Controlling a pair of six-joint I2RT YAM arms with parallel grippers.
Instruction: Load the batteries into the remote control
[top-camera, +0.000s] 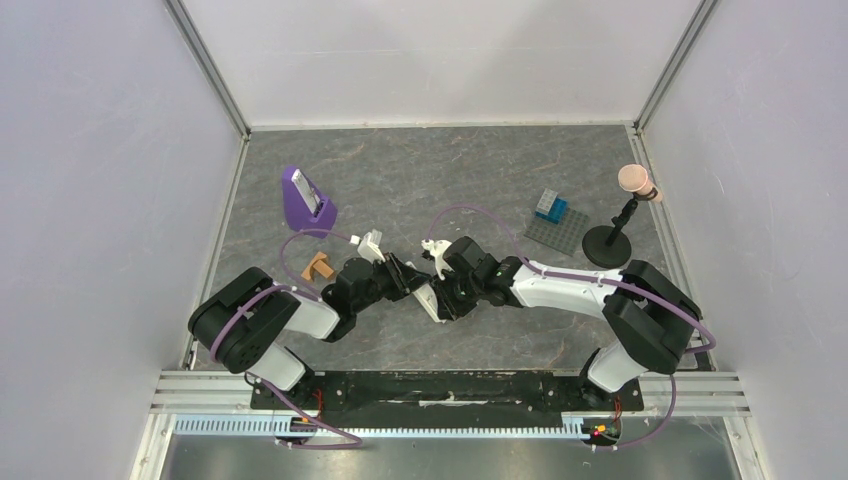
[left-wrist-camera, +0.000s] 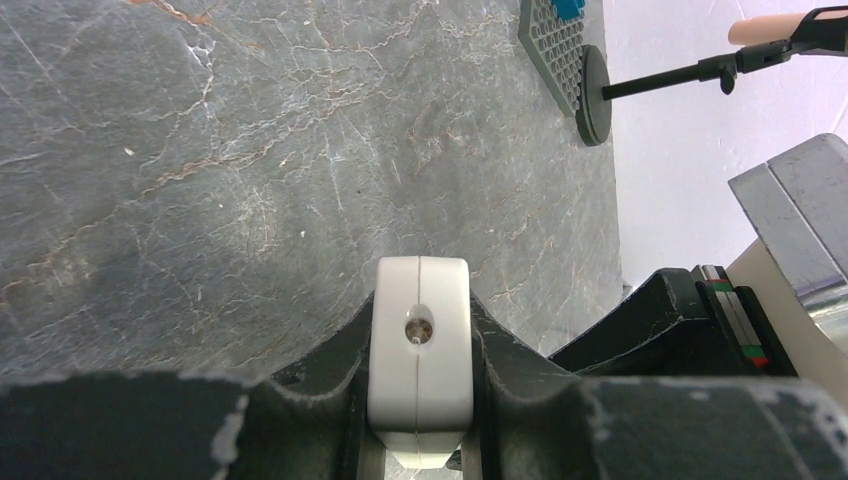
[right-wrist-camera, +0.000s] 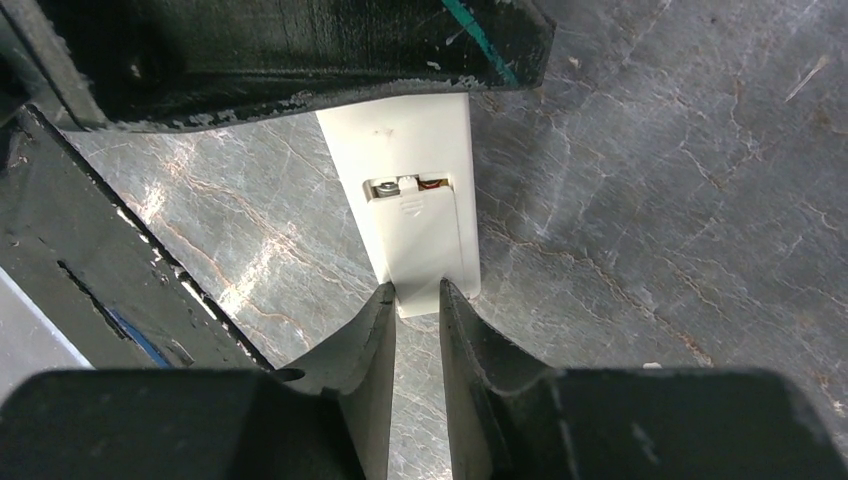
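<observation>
A white remote control (top-camera: 426, 300) is between the two grippers at the front middle of the table. My left gripper is shut on one end of it, which stands up between the fingers in the left wrist view. In the right wrist view the remote's back (right-wrist-camera: 395, 135) shows a battery cover (right-wrist-camera: 420, 240) on the compartment, with a narrow slot at its top showing metal contacts. My right gripper has its fingertips at the lower end of the cover, shut on it. Whether batteries lie under the cover cannot be seen.
A purple holder (top-camera: 307, 210) with a white device stands back left, an orange piece (top-camera: 317, 265) below it. At right are a grey grid plate (top-camera: 555, 235), a blue block (top-camera: 550, 210) and a black stand (top-camera: 605, 245). The back middle is clear.
</observation>
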